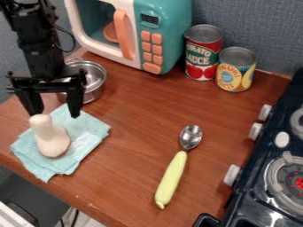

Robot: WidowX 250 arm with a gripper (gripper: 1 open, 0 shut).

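Observation:
My black gripper (52,100) is at the upper left, open, its two fingers pointing down just above a pale bottle-shaped object (50,137). That object stands on a folded light blue cloth (83,141) on the wooden table (142,177). Nothing shows between the fingers. A steel bowl (91,87) sits behind the gripper, partly hidden by it. A spoon with a pale yellow handle (171,179) lies to the right.
A teal toy microwave (166,35) stands at the back, with a red can (203,58) and a yellow can (235,74) beside it. A black stove (267,191) fills the right side. The table's middle is clear.

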